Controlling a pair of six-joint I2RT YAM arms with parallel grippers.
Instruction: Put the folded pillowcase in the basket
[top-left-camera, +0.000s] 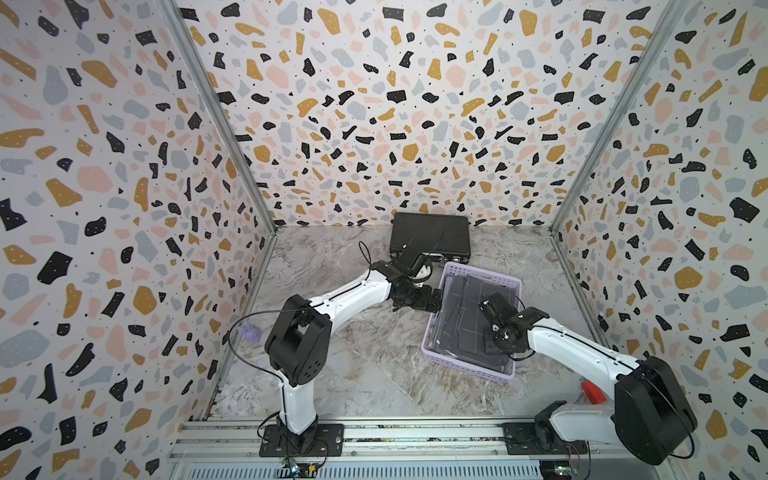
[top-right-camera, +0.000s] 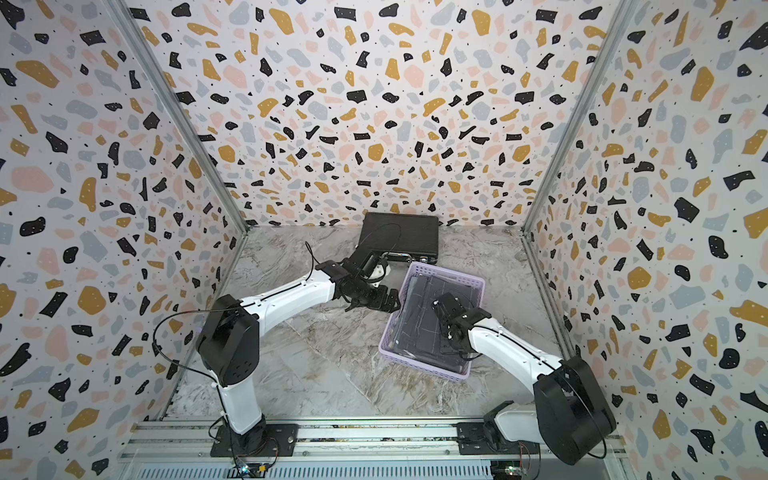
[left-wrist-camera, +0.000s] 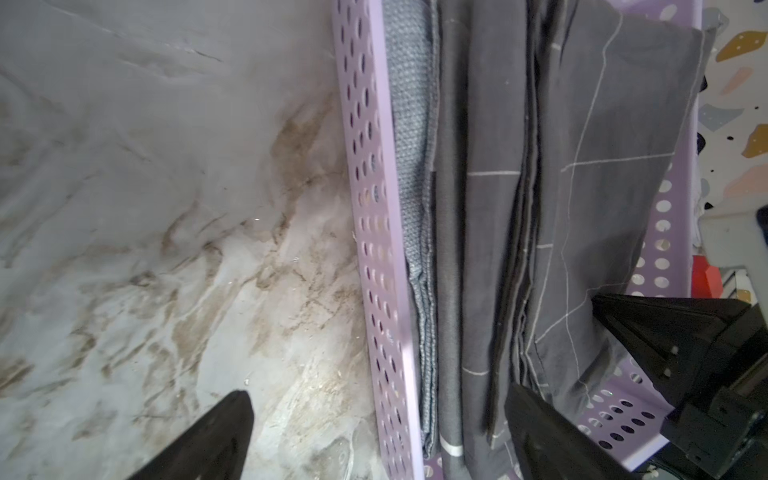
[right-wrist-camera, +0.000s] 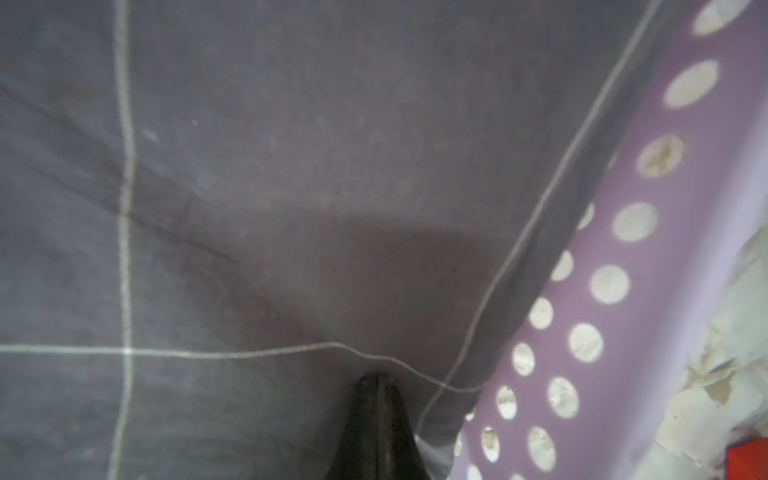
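A lilac perforated basket (top-left-camera: 432, 320) holds folded grey fabric with thin white lines (left-wrist-camera: 608, 104), the pillowcase, beside other folded grey and blue-grey cloth (left-wrist-camera: 408, 96). My left gripper is open over the basket's left wall, nothing between its fingers. My right gripper is shut at the fabric near the basket's right wall; no cloth shows between its fingers.
A black case (top-left-camera: 429, 228) lies at the back of the marble table (top-left-camera: 336, 368), whose left part is mostly clear. A purple object (top-left-camera: 249, 332) is at the far left, a red block (top-left-camera: 593, 392) at the front right.
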